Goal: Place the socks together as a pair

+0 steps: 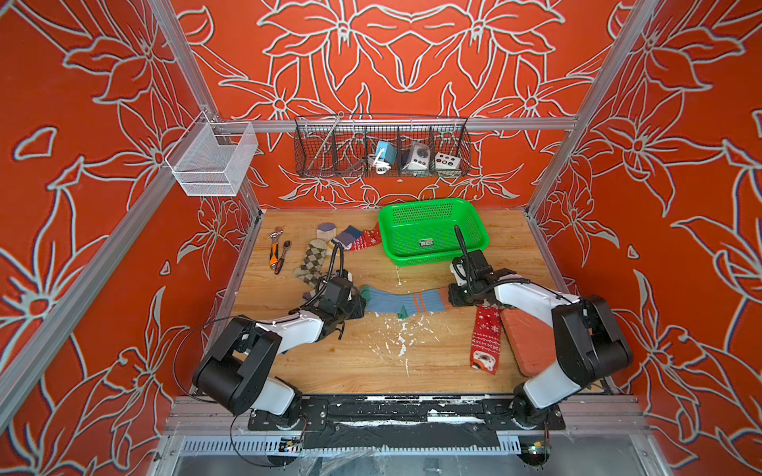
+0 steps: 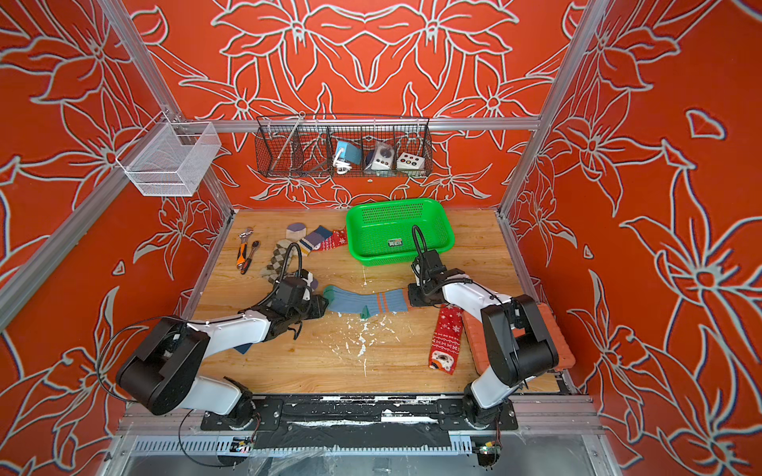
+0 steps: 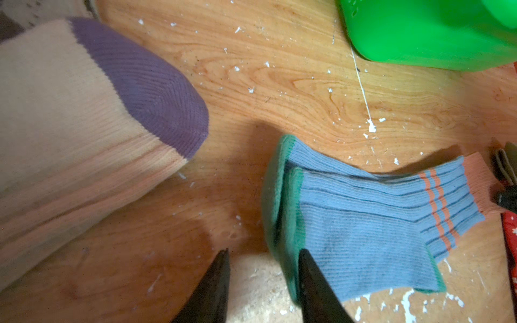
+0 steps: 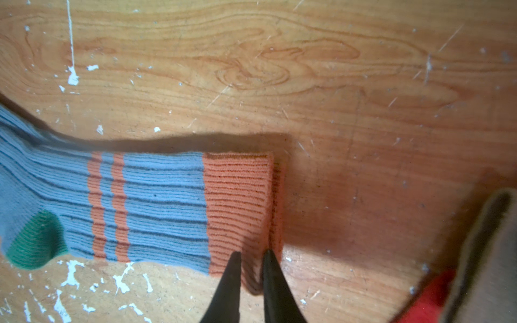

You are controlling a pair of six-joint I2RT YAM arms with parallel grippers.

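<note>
A blue sock pair (image 1: 405, 300) with orange stripes, orange cuffs and green ends lies stretched across the table centre, one sock over the other. My left gripper is part open at the green end, the folded green edge beside its right finger. My right gripper is shut at the orange cuff (image 4: 237, 199), whose folded edge is at the fingertips; whether fabric is pinched is hard to see.
A red patterned sock (image 1: 485, 337) and salmon pad (image 1: 530, 345) lie at right. Argyle (image 1: 309, 261) and other socks lie back left near tools (image 1: 274, 254). A green basket (image 1: 432, 254) stands behind.
</note>
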